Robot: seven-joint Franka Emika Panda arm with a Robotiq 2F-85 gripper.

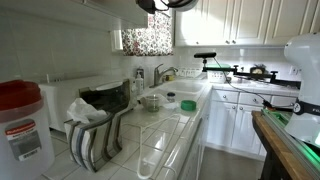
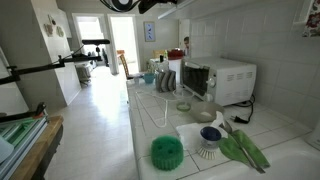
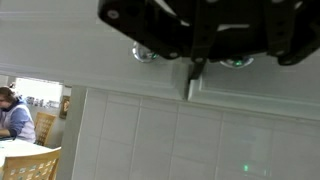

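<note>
In the wrist view my gripper is shut, with nothing seen between its dark fingers. It is up at two white cabinet doors, by the seam where they meet. One round metal knob (image 3: 145, 52) shows left of the fingers, and another knob (image 3: 237, 62) sits to their right, partly hidden by the gripper. I cannot tell whether the fingers touch a door. In both exterior views the arm reaches in at the top edge, near the upper cabinet (image 2: 200, 10); the fingertips are hard to make out there.
Below, the counter holds a green scrubber (image 2: 167, 152), a brush (image 2: 210, 140), a green cloth (image 2: 243, 148), a dish rack (image 1: 95, 138), a bowl, a small glass jar (image 1: 152, 102) and a red-lidded container (image 1: 24, 130). A white toaster oven (image 2: 218, 82) stands against the wall. A person (image 3: 15, 115) sits beyond.
</note>
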